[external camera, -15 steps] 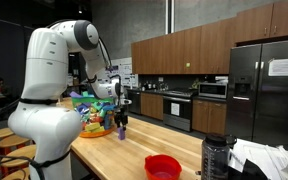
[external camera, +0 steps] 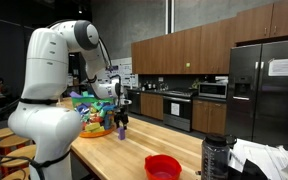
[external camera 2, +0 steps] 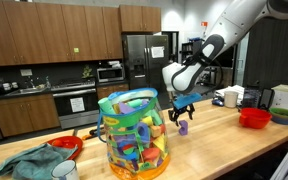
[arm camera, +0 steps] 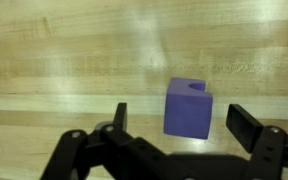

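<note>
A purple block point(arm camera: 188, 108) stands on the wooden table, its top facing the wrist camera and a notch showing at its far edge. My gripper is open above it, one dark finger on either side; a wider gap shows on the left than on the right. Nothing is held. In exterior view 2 the purple block point(external camera 2: 183, 128) appears just below the gripper. Exterior view 1 shows the small purple block point(external camera: 121, 135) on the table too, under the arm's end.
A red bowl point(external camera: 164, 167) sits on the table, well away from the block. A bin of colourful toys point(external camera 2: 136, 140) stands at the table's other side, near a red dish point(external camera 2: 68, 144) and a white mug point(external camera 2: 66, 171). Bare wood surrounds the block.
</note>
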